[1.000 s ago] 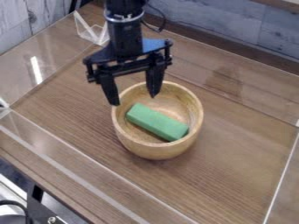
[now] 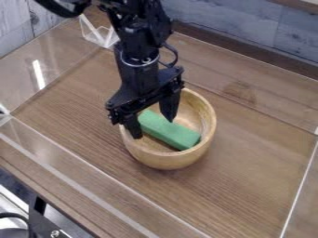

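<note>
A round wooden bowl (image 2: 170, 161) sits on the wooden table, holding a green rectangular block (image 2: 174, 133) that lies tilted across its inside. My black gripper (image 2: 147, 105) hangs from above over the bowl's back-left part, open, its fingers spread on either side of the bowl's interior near the block's upper-left end. Nothing shows held between them; whether the fingertips touch the bowl or block I cannot tell.
The wooden table (image 2: 243, 177) has free room to the right and left of the bowl. A wall (image 2: 248, 33) runs along the back, and a clear plastic piece stands at the upper left. A dark gap with a cable lies at the lower left.
My gripper has come down and forward toward the viewer, lower over the bowl. The bowl and the green block look essentially in place.
</note>
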